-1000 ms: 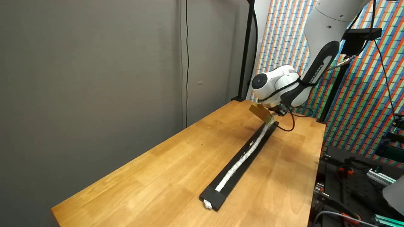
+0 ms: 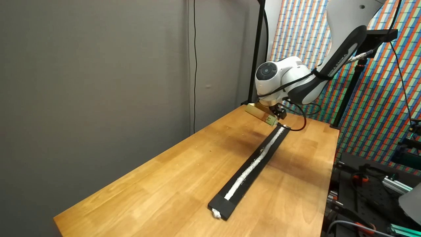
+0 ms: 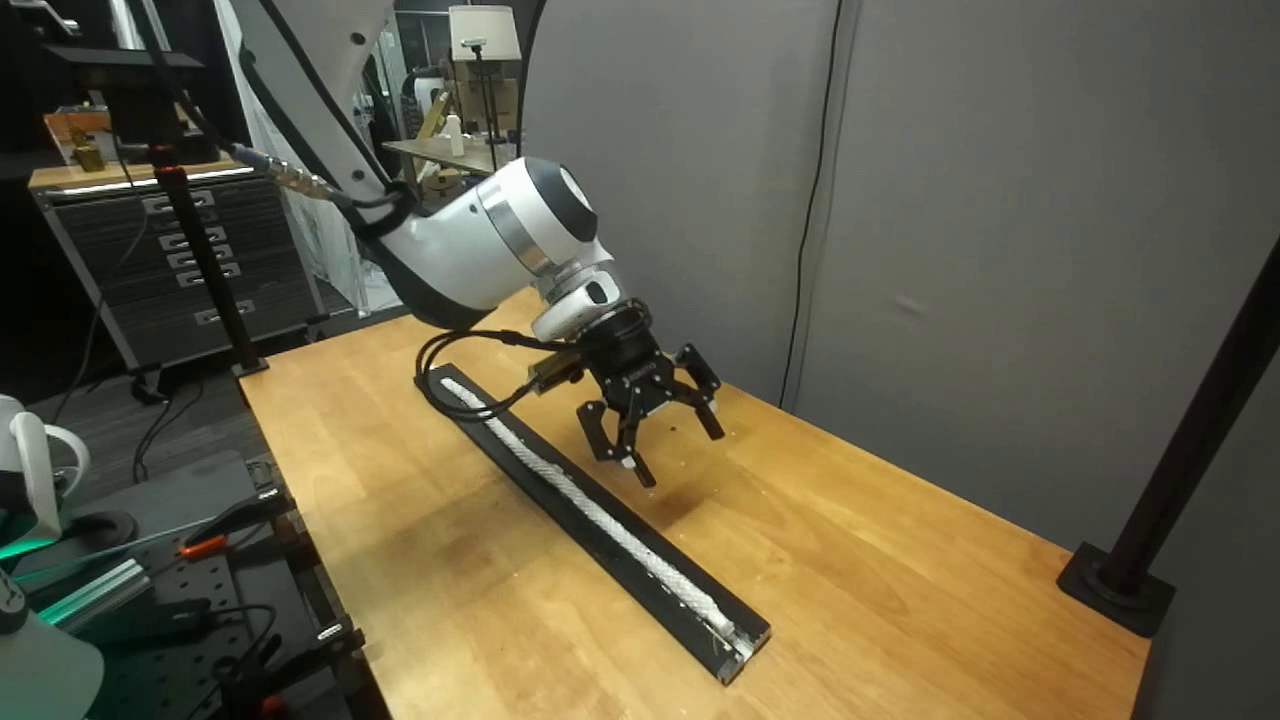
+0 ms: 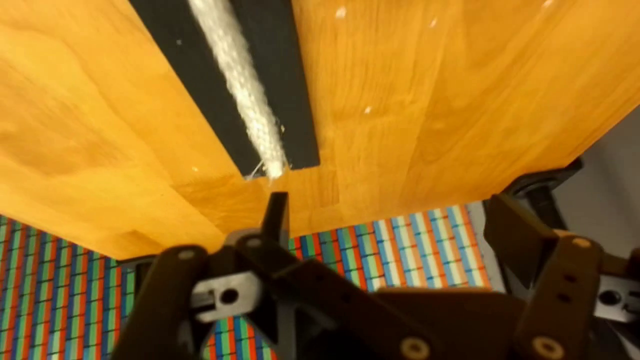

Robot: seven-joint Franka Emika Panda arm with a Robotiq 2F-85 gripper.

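A white braided rope (image 2: pixel 259 158) lies lengthwise along a long black board (image 2: pixel 223 204) on the wooden table. In the wrist view the frayed end of the rope (image 4: pixel 243 87) rests at the board's end (image 4: pixel 297 114), apart from the fingers. My gripper (image 3: pixel 683 456) stands open above the table, on the grey wall's side of the board, near that end. Nothing shows between its spread fingers (image 3: pixel 593 427). In exterior view 1 the arm's wrist and a brass-coloured plate hide most of the gripper.
Bare table (image 2: pixel 158 177) lies on both sides of the board. The grey wall (image 3: pixel 1020 300) runs along one table edge, and a black post (image 3: pixel 1140 504) stands at a corner. A cable loop (image 3: pixel 434 382) from the wrist hangs over the board's end near the gripper.
The arm's wrist has shifted towards the grey wall, away from the board. The rope's end, earlier raised off the board at the gripper, now lies down along it.
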